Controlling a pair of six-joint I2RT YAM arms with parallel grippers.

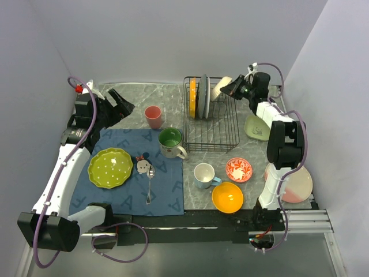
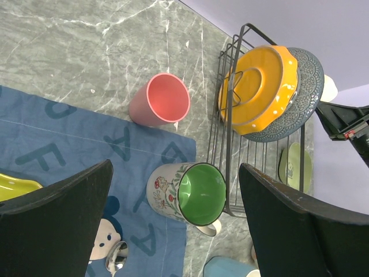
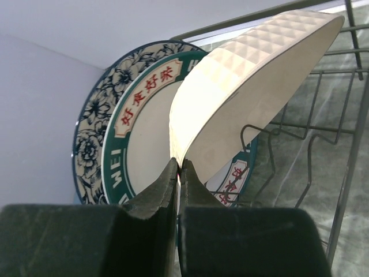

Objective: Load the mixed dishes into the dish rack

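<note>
My right gripper is shut on the rim of a cream bowl [image 3: 259, 52] with a faceted outside. The bowl leans tilted at the rear of the wire dish rack [image 1: 211, 145], right of the standing plates. Those are a yellow dish [image 2: 262, 86], a grey plate [image 2: 308, 81] and a white plate with a green rim [image 3: 150, 127]. A blue-flowered plate [image 3: 92, 138] shows behind the white one. My left gripper stands open above the blue cloth, nothing between its fingers. Beneath it is a green-lined mug [image 1: 170, 138].
Outside the rack stand a pink cup [image 1: 153, 116], a blue-handled mug [image 1: 204, 175], a red bowl [image 1: 238, 169], an orange bowl [image 1: 228, 198], a green dish [image 1: 256, 127], a pale plate [image 1: 297, 184], a yellow-green plate [image 1: 110, 168] and a spoon [image 1: 149, 184]. The rack's front is empty.
</note>
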